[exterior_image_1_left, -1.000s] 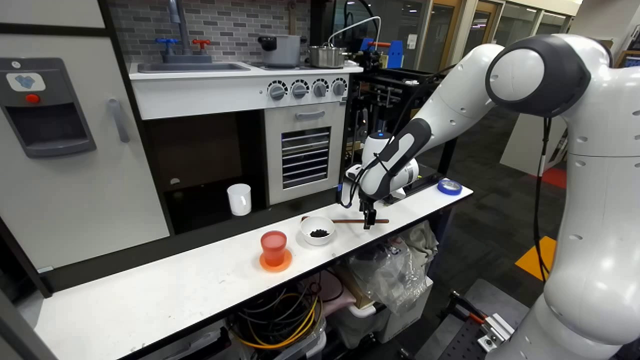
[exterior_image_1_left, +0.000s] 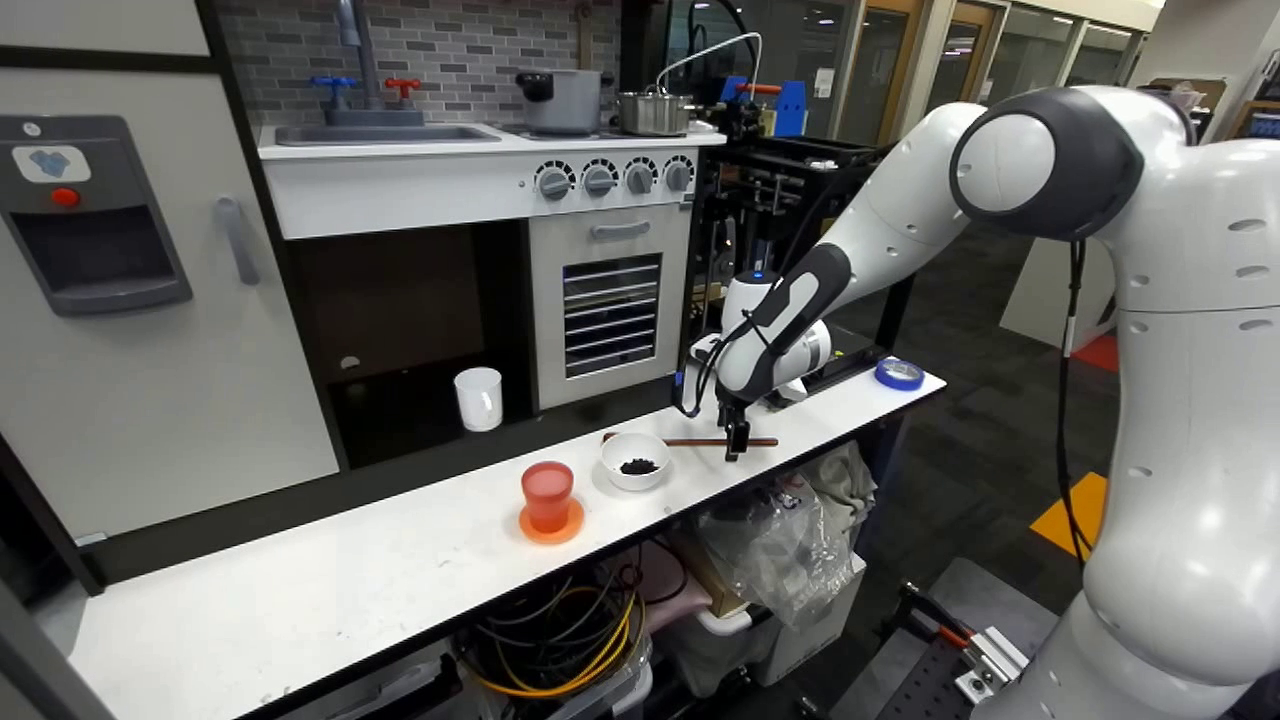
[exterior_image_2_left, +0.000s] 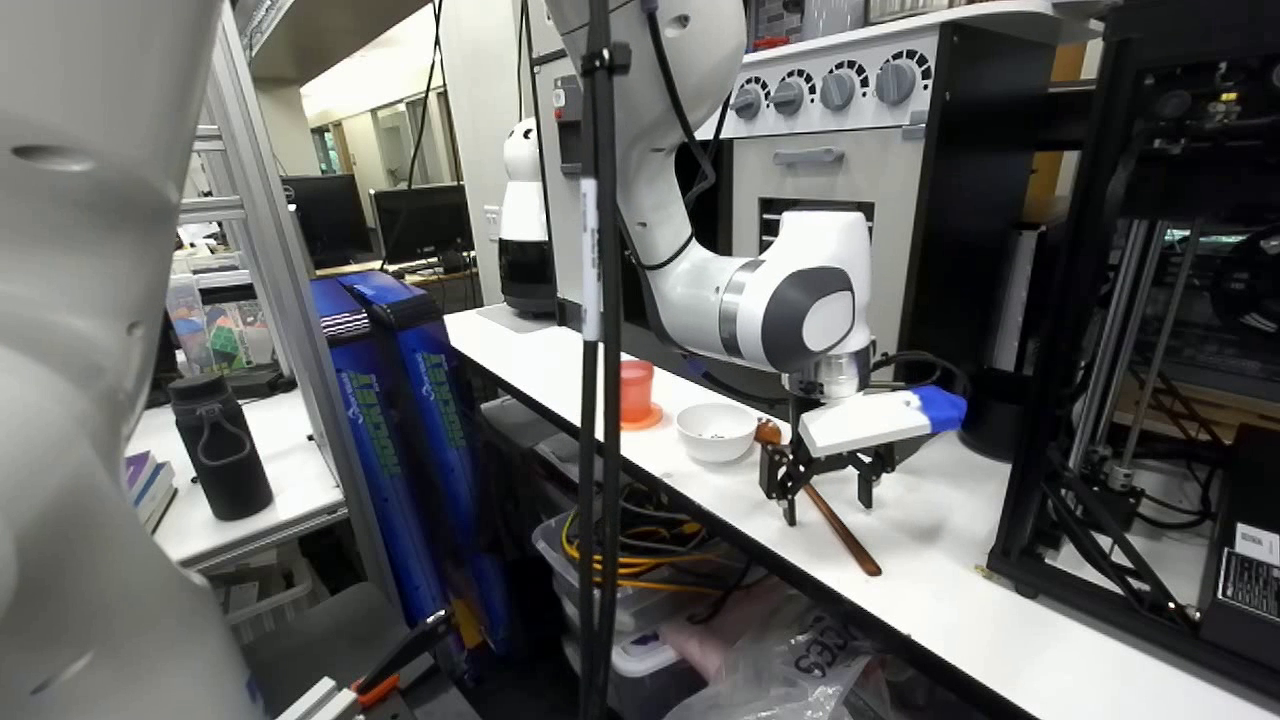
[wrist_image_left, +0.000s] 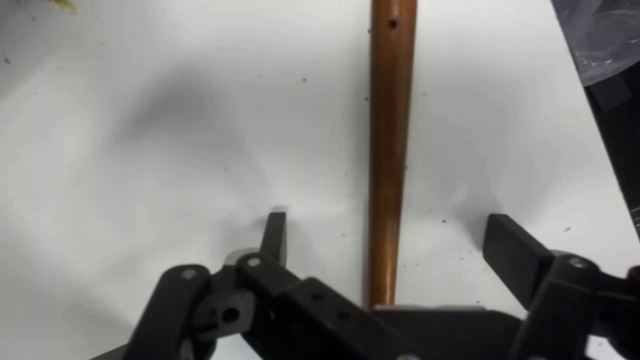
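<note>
A brown wooden stick (wrist_image_left: 388, 150), perhaps a spoon's handle, lies on the white table. In the wrist view it runs between the two spread fingers of my gripper, touching neither pad as far as I can see. The gripper stands open, low over the stick (exterior_image_2_left: 843, 528) in the second exterior view. At the stick's far end is a white bowl (exterior_image_1_left: 636, 479) with small dark pieces (exterior_image_1_left: 638, 466) inside. Left of the bowl stands a red cup (exterior_image_1_left: 548, 494) on an orange disc (exterior_image_1_left: 567, 533).
A white cup (exterior_image_1_left: 479, 398) stands at the play kitchen's lower opening. A blue tape roll (exterior_image_1_left: 899, 373) lies at the table's right end. The table's front edge runs close to the gripper. The left part of the table is clear.
My arm has shifted slightly, and the gripper sits a touch lower and nearer the stick's middle. The stick, bowl and cups have stayed put.
</note>
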